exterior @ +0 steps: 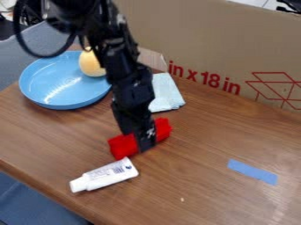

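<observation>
My black gripper [143, 132] hangs low over the red cylindrical object [123, 148], its fingers down around the middle of it and hiding part of it; the gripper is open. A white tube [104, 176] lies just in front, toward the lower left. Behind the arm, a pale folded cloth [167, 95] lies on the wooden table, partly hidden.
A blue plate [53, 79] sits at the back left, with a yellow round object [90, 61] on it, partly behind the arm. A cardboard box [235, 48] lines the back. A strip of blue tape [253, 172] lies right; the table's right half is mostly clear.
</observation>
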